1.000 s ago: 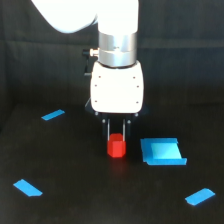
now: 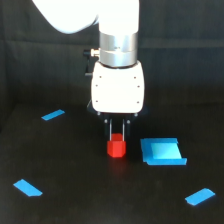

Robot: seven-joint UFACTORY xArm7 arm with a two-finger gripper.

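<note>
A small red block (image 2: 116, 147) is near the middle of the dark table. Directly above it is my gripper (image 2: 117, 134), pointing down from its white hand. Its dark fingers reach the block's upper part, one toward each side. Dark fingers on a dark background hide whether they touch the block or grip it. Whether the block rests on the table or is slightly raised cannot be told.
To the right of the block lies a blue taped square (image 2: 162, 151) with a lighter blue centre. Blue tape strips mark the table at the back left (image 2: 53, 115), front left (image 2: 28, 188) and front right (image 2: 200, 197). The dark surface between them looks clear.
The hand has shifted very slightly to the right, and the fingers appear a little closer together and lower around the block's top. The block stays at nearly the same place.
</note>
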